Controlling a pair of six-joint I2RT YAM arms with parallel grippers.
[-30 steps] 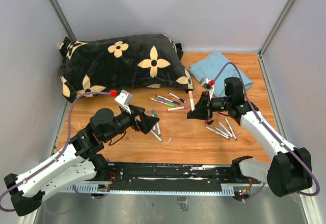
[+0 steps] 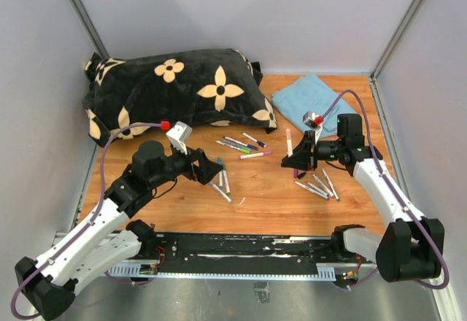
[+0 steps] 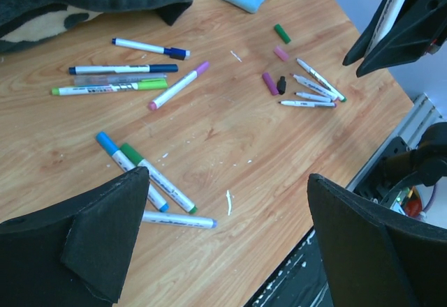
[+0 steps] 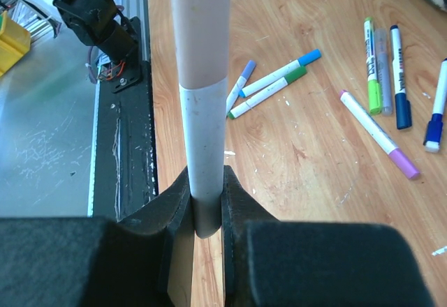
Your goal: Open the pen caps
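Observation:
My right gripper (image 2: 295,157) is shut on a white marker (image 4: 202,125), held upright over the right part of the table. My left gripper (image 2: 208,166) is open, above markers at the centre-left: a blue-capped one (image 3: 129,167), a green-capped one (image 3: 164,181) and a white one (image 3: 181,220). Further back lie a purple-ended marker (image 4: 370,125), a bright green one (image 4: 373,77), a navy one (image 4: 401,91) and other pens. At the right, several white pens (image 3: 307,104) lie near loose caps (image 3: 269,82).
A dark flowered cushion (image 2: 175,91) covers the back left, and a folded blue cloth (image 2: 306,95) lies at the back right. The front middle of the wooden table (image 2: 270,211) is largely bare.
My right gripper has moved to the right with the marker upright in it. My left gripper has shifted slightly back and left.

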